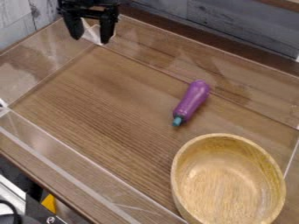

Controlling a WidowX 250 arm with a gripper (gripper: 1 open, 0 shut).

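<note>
My gripper [90, 33] is at the top left of the view, dark, with its two fingers pointing down and apart, open with nothing seen between them. A purple eggplant-like object [193, 100] with a green tip lies on the wooden surface right of centre, well away from the gripper. A round pale yellow bowl [228, 181] sits at the lower right.
The wooden tray floor [93, 105] is clear across the middle and left. Walls border it at the top and left. Some dark cabling and a yellow item lie outside it at the bottom left.
</note>
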